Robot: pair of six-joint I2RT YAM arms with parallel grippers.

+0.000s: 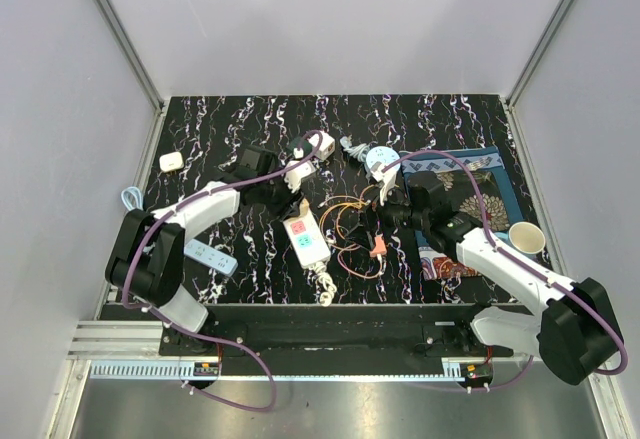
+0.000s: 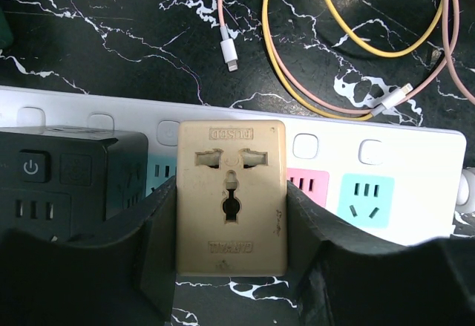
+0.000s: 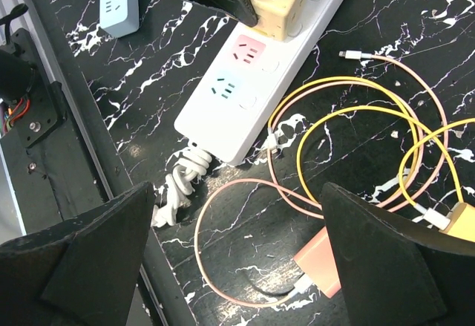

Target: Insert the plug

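A beige plug adapter is held in my left gripper, which is shut on it, over the white power strip with pink and teal sockets; in the right wrist view the adapter (image 3: 282, 14) appears close over or resting on the strip, exact seating unclear. A black cube adapter (image 2: 67, 177) sits on the strip to the left of it in the left wrist view. My right gripper is open above the cables, right of the strip.
A salmon charger (image 3: 315, 259), a yellow charger (image 3: 460, 222) and looping cables lie right of the strip. A light blue strip (image 1: 210, 257) lies at left; a mat (image 1: 470, 184) and white cup (image 1: 525, 237) are at right.
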